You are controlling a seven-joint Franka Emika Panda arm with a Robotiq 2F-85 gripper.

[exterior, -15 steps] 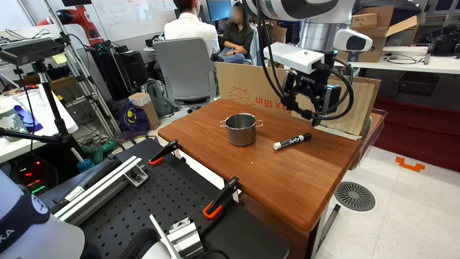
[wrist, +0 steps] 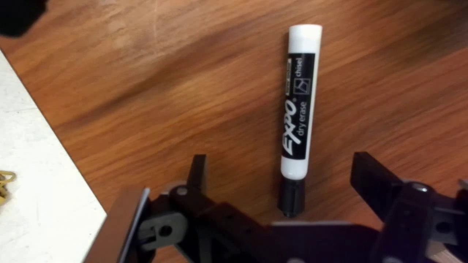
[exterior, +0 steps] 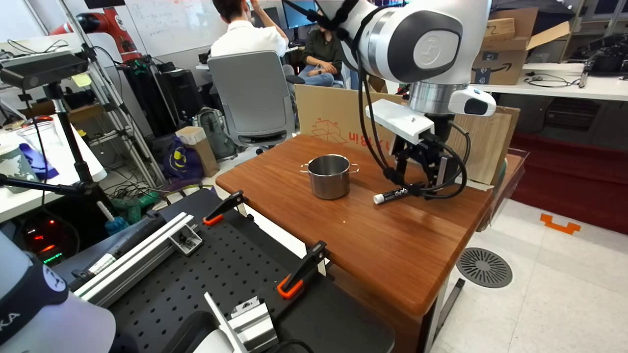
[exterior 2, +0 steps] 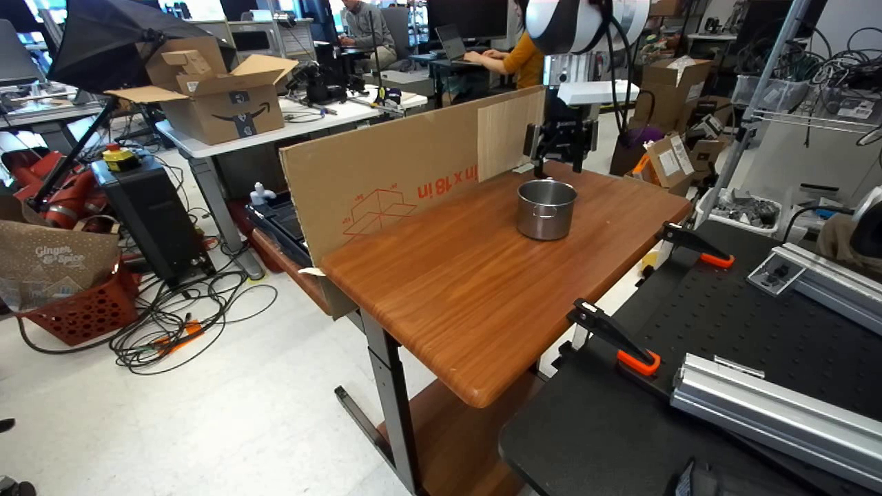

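A white and black Expo marker (wrist: 300, 105) lies flat on the brown wooden table, its black cap toward my gripper. The fingers stand wide open, one finger on each side of the marker's capped end and neither touching it. In exterior view 1 the marker's white end (exterior: 381, 198) shows, while cables and the gripper hide the rest. A steel pot (exterior: 329, 176) with two handles stands upright and apart from the marker; in exterior view 2 the pot (exterior 2: 546, 211) is in front of my gripper (exterior 2: 558, 165).
A cardboard sheet (exterior 2: 397, 178) stands along one edge of the table (exterior 2: 446, 281). Black clamps with orange pads (exterior: 291, 286) sit at the neighbouring black board. The table around the marker and pot is otherwise clear.
The arm has come down toward the table, so the gripper and its cables now cover the marker's capped end in exterior view 1. The marker and the pot have not moved.
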